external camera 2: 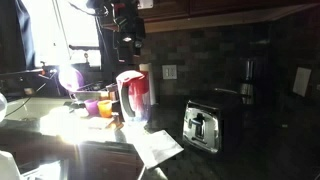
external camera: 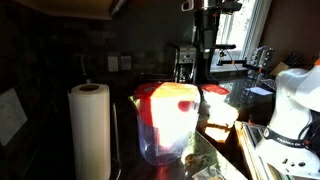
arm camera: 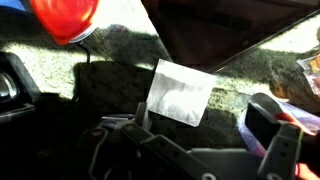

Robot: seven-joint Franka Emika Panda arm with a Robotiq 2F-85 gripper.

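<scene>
My gripper hangs above the counter, its fingers spread apart in the wrist view with nothing seen between them. Below it lies a flat white square [arm camera: 180, 93], perhaps folded paper or a napkin, resting on the dark stone counter. A clear pitcher with a red lid [external camera: 168, 105] stands in the middle of exterior view 1; its red top [arm camera: 65, 15] shows at the wrist view's upper left. From exterior view 2 the gripper [external camera 2: 128, 42] appears high up, above the pitcher [external camera 2: 133, 95] and clear of it.
A paper towel roll [external camera: 90, 130] stands left of the pitcher. The silver toaster [external camera 2: 203, 125] sits on the counter, with a white sheet [external camera 2: 160, 148] near it. Purple [external camera 2: 92, 107] and orange [external camera 2: 106, 108] cups are left of the pitcher. A clear packet [arm camera: 312, 70] lies at the right.
</scene>
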